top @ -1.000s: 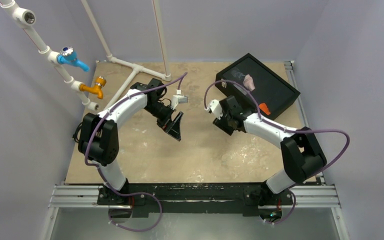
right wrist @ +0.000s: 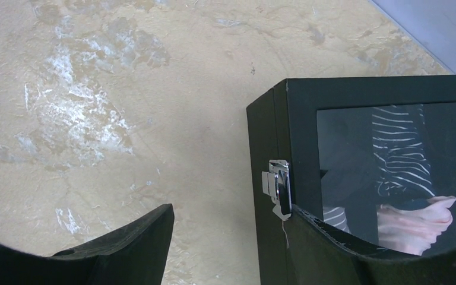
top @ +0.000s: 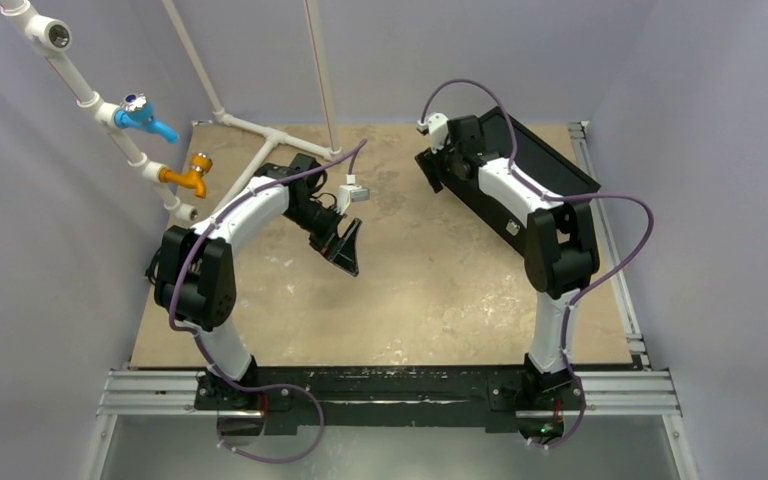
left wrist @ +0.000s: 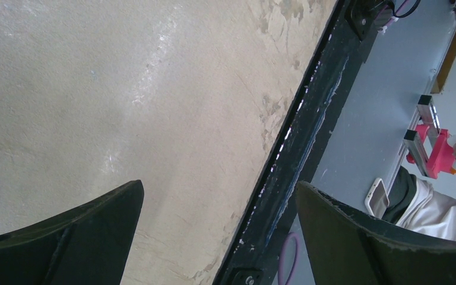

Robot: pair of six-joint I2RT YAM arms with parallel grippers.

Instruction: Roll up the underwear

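Note:
A black case (top: 540, 170) with a clear-windowed lid lies at the back right. In the right wrist view, pink fabric (right wrist: 412, 225) and striped fabric (right wrist: 401, 151) show behind the window, and a metal latch (right wrist: 278, 187) is on its side. My right gripper (top: 430, 165) is at the case's back-left corner, part open, with one finger by the latch; whether it touches is unclear. My left gripper (top: 342, 245) hangs over the bare middle of the table, open and empty.
White pipes (top: 260, 130) with a blue tap (top: 145, 120) and an orange tap (top: 185, 176) stand at the left. The table's middle and front are clear.
My right gripper has moved back from the front of the case to its far left corner, shifting slightly left most recently. The left arm has barely moved.

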